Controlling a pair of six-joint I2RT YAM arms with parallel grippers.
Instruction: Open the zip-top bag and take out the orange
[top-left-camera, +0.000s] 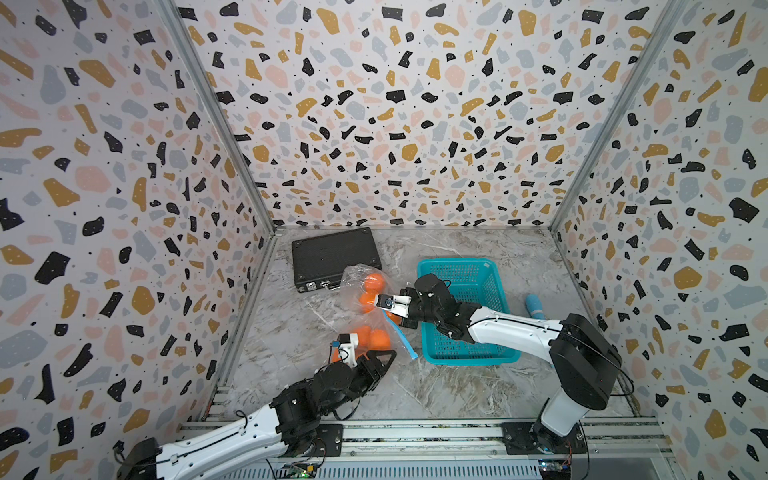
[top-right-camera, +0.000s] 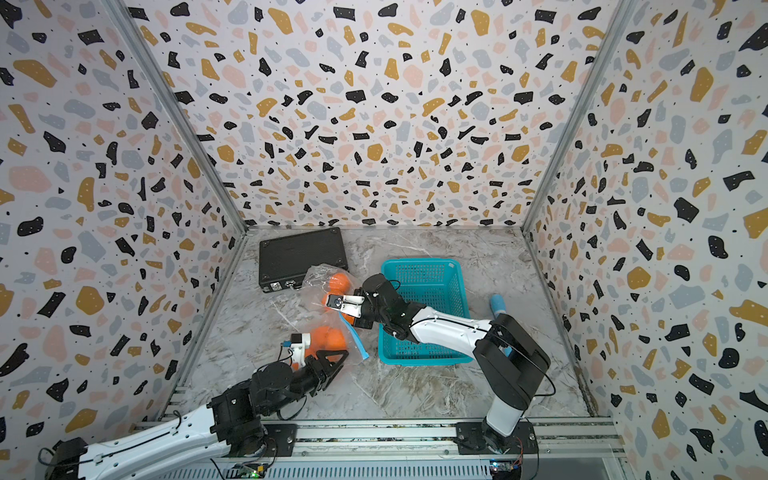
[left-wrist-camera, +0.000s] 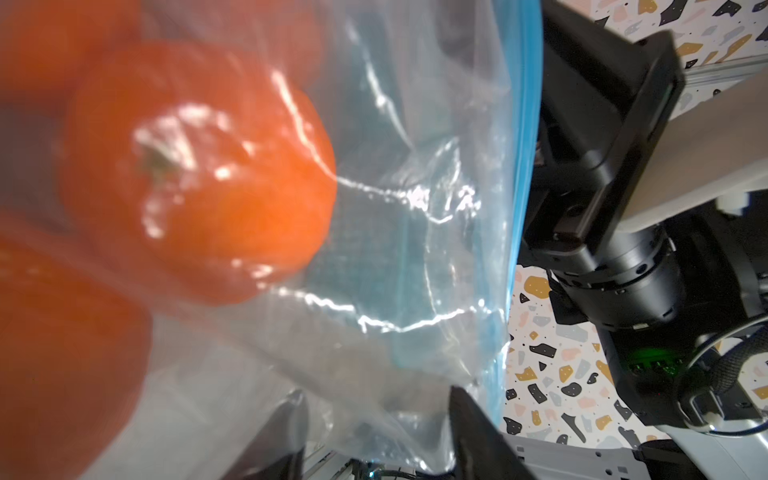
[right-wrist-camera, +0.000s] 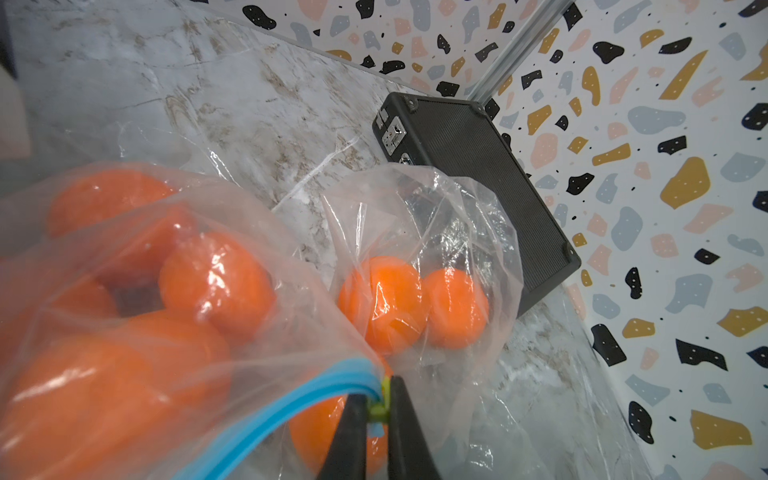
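A clear zip bag of oranges, with a blue zip strip, lies left of the basket. Several oranges show through the plastic in the left wrist view. My right gripper is shut on the zip strip near one end, beside a yellow-green piece. My left gripper is at the bag's near end, part open, with loose plastic between its blurred fingertips; whether it touches the plastic is unclear.
A teal basket stands right of the bag, under the right arm. A black case lies at the back left. A blue object is at the right.
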